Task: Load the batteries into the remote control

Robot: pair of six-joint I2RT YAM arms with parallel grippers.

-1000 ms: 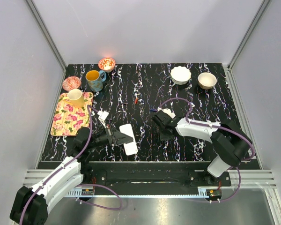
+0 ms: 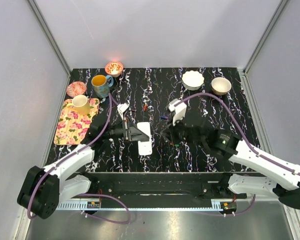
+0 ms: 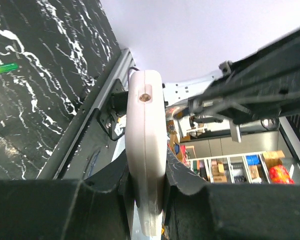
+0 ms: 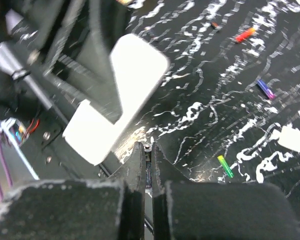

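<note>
The white remote control is clamped in my left gripper, raised over the front middle of the table. Its narrow end points upward in the left wrist view. My right gripper is shut; a slim dark battery with a silvery tip shows between its fingertips. In the right wrist view the remote lies up and left of that gripper, apart from it. On the table lie a green battery, a blue-purple one, an orange one and a dark-red one.
A small white flat piece rests on the black marbled table. Toward the back stand a mug, a white scalloped bowl and a cream bowl. A cream cup is on the floral mat at left.
My right arm has risen from the table and swung its elbow outward to the right. The left gripper has moved slightly right and up in the top view, turning the remote more upright.
</note>
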